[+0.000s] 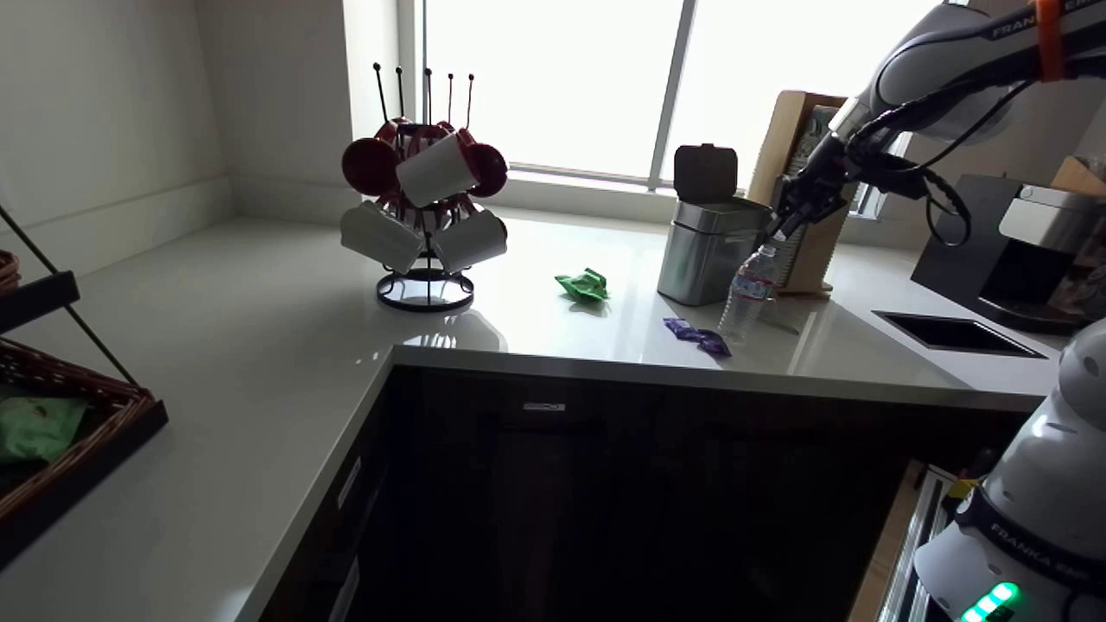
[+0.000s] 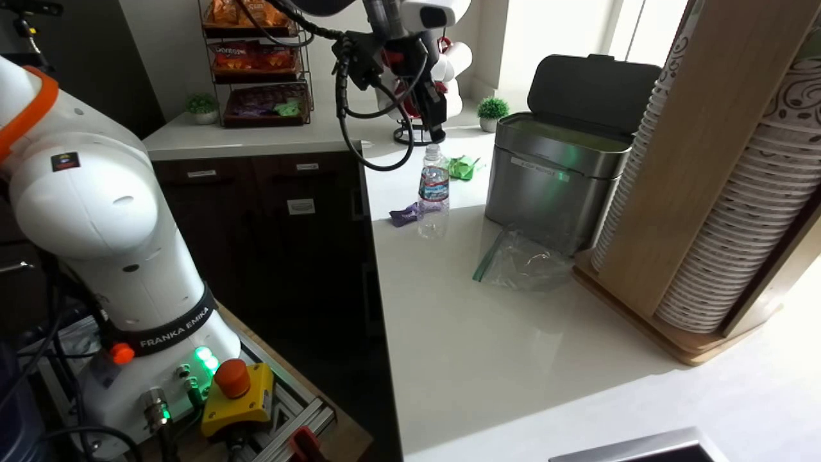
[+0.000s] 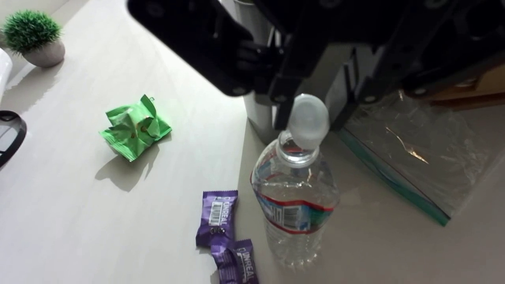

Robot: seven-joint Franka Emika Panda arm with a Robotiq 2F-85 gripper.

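Note:
A clear plastic water bottle [image 3: 296,213] with a red-and-blue label stands upright on the counter. Its translucent top [image 3: 308,120] lies between the fingertips of my gripper, which is shut on it. Exterior view 2 shows the gripper [image 2: 436,137] coming down from above onto the bottle [image 2: 433,188]. Seen from exterior view 1, the gripper [image 1: 783,230] is tilted over the bottle's [image 1: 748,290] top. Finger contact on the far side is hidden.
Purple wrappers [image 3: 217,220] lie close beside the bottle, a green packet [image 3: 135,127] farther off. An open-lidded metal bin [image 2: 531,181], a clear zip bag [image 2: 531,262] and a cup holder [image 2: 693,154] stand or lie nearby. A mug rack [image 1: 425,295] is at the back.

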